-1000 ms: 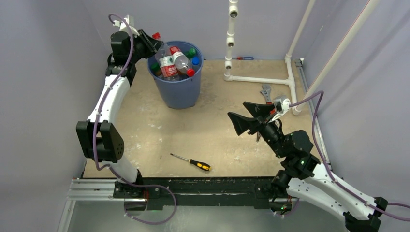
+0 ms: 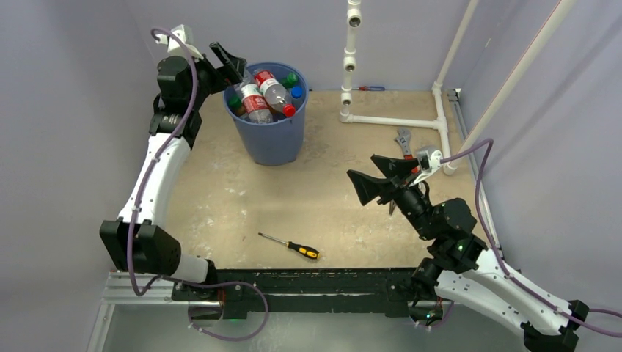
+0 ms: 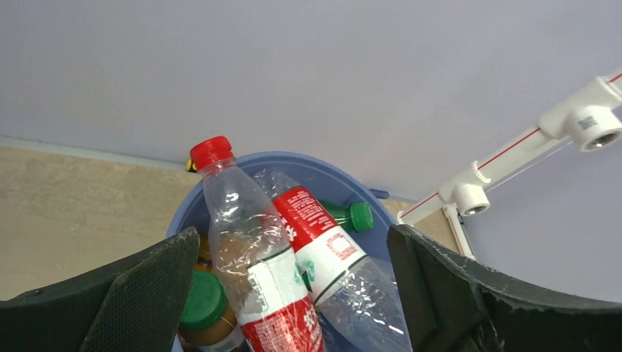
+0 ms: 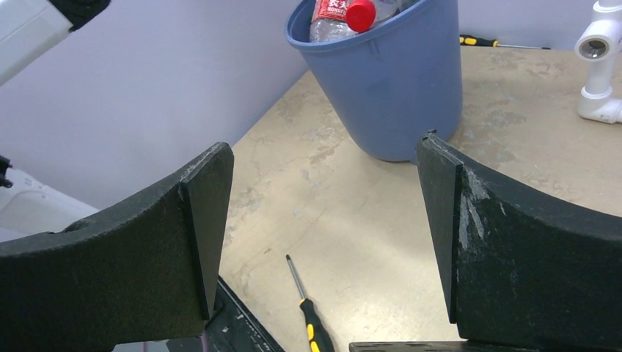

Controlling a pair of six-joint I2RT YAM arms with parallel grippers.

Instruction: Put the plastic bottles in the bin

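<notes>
A blue bin (image 2: pixel 268 143) holds several plastic bottles, among them a red-capped bottle with a red label (image 3: pixel 264 279) lying beside another labelled bottle (image 3: pixel 315 235) and green-capped ones. My left gripper (image 2: pixel 227 62) hangs at the bin's upper-left rim; in the left wrist view its fingers stand apart above the bottles, holding nothing. My right gripper (image 2: pixel 370 176) hangs over the table's right part, fingers apart with nothing between them, the bin ahead of it in the right wrist view.
White PVC pipework (image 2: pixel 389 119) stands at the back right, with an adjustable wrench (image 2: pixel 403 141) near it. A screwdriver (image 2: pixel 301 248) lies near the front edge (image 2: pixel 330 279). The middle of the tan table (image 2: pixel 293 198) is bare.
My left arm has swung leftward, its gripper moving back from over the bottles toward the bin's rim. The right arm has barely moved.
</notes>
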